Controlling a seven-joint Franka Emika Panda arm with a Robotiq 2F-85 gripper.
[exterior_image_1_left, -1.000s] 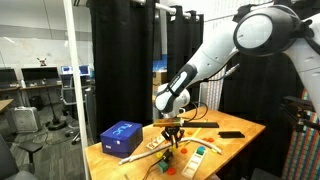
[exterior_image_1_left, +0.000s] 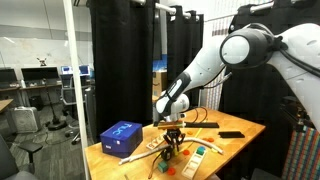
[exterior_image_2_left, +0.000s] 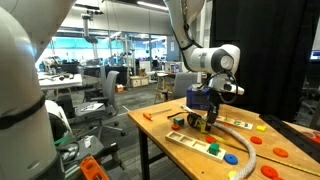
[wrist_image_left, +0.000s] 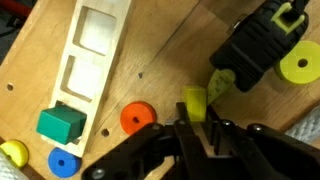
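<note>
In the wrist view my gripper is shut on a small yellow block (wrist_image_left: 195, 103), whose front end shows between the fingertips. The gripper points down, low over the wooden table (wrist_image_left: 165, 70); I cannot tell whether the block touches the surface. Close beside it lies a black tool with yellow-green parts (wrist_image_left: 262, 45). One yellow-green end of that tool reaches almost to my fingers. In exterior view 2 the gripper (exterior_image_2_left: 208, 122) stands among these objects, which partly hide its tips.
A slotted wooden tray (wrist_image_left: 67, 72) holds a green cube (wrist_image_left: 62, 124). Around it lie an orange ring (wrist_image_left: 137, 117), a blue ring (wrist_image_left: 63, 163) and a yellow ring (wrist_image_left: 300, 62). A blue box (exterior_image_1_left: 122, 138) stands at the table's left in exterior view 1.
In exterior view 1 the arm has come lower over the past second, bringing the gripper down among the objects near the black tool. The tray and blue box have not moved.
</note>
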